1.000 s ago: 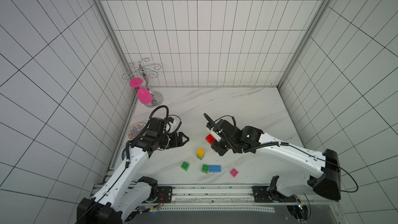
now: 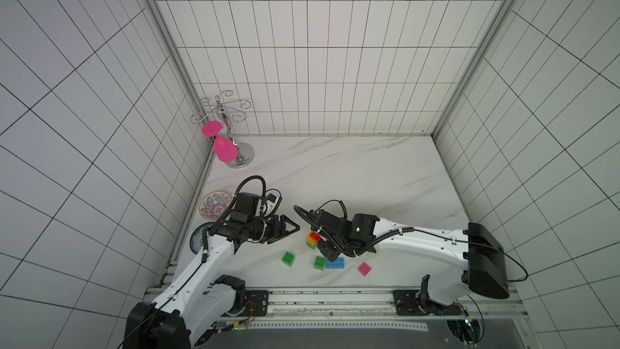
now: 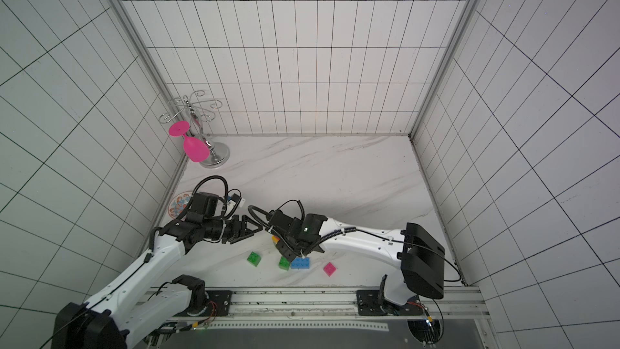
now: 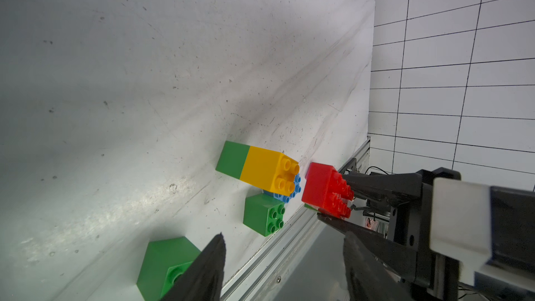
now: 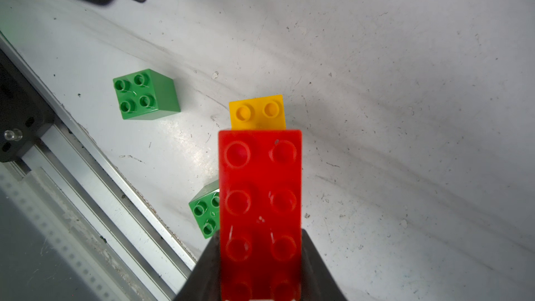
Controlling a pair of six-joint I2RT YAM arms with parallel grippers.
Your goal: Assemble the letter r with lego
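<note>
My right gripper (image 2: 321, 245) is shut on a red brick; in the right wrist view the brick (image 5: 260, 200) fills the lower middle, partly covering a yellow brick (image 5: 257, 112). The yellow brick (image 4: 262, 167) sits on a green brick (image 4: 232, 157) as a stack on the table. The red brick is held beside and above this stack; contact is not clear. My left gripper (image 2: 286, 226) hangs left of the stack, fingers apart, nothing between them. Loose green bricks (image 2: 288, 258) (image 4: 262, 214), a blue brick (image 2: 335, 262) and a pink brick (image 2: 364, 269) lie near the front edge.
A patterned plate (image 2: 215, 204) and a blue plate lie at the left. A metal stand (image 2: 241, 155) with one pink cup stands at the back left. The back and right of the table (image 2: 374, 168) are otherwise clear. A metal rail runs along the front edge.
My right gripper has moved left and toward the front with the red brick, to the yellow and green stack. My left gripper has moved slightly toward the front and right.
</note>
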